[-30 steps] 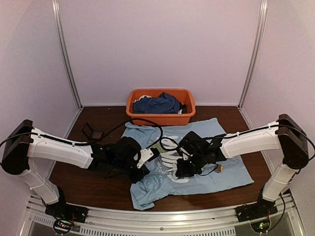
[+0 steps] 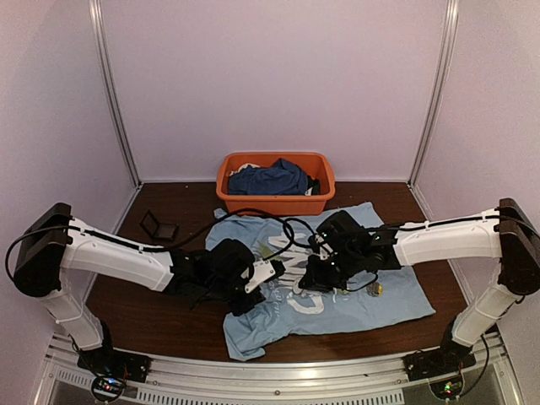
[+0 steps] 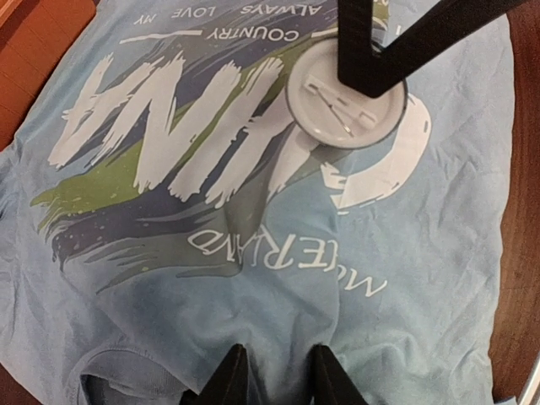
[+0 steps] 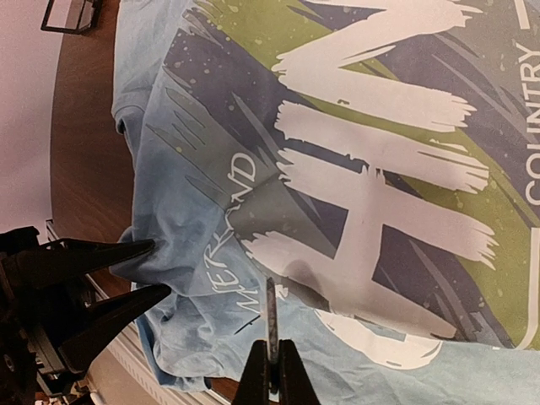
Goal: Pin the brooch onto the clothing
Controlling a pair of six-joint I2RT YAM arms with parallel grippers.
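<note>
A light blue printed shirt [image 2: 363, 312] lies spread on the table. My right gripper is shut on the round white brooch [image 4: 272, 325], which appears edge-on in the right wrist view. From the left wrist view, the brooch [image 3: 316, 105] shows its pale back and pin above the print, with the dark right fingers [image 3: 359, 51] across its upper edge. At the shirt's neck end, my left gripper has its fingers apart over raised cloth. Seen from the right wrist, the left gripper is low at a fold; whether it touches the cloth is unclear.
An orange bin [image 2: 270, 204] with dark clothes stands behind the shirt. A small open dark box [image 2: 160, 228] sits at the left. Some small shiny item [image 2: 375, 288] lies on the shirt's right part. Both arms are close together over the print.
My left gripper has shifted slightly to the right over the shirt. The right gripper has risen a few centimetres over the print, its arm shifting a little.
</note>
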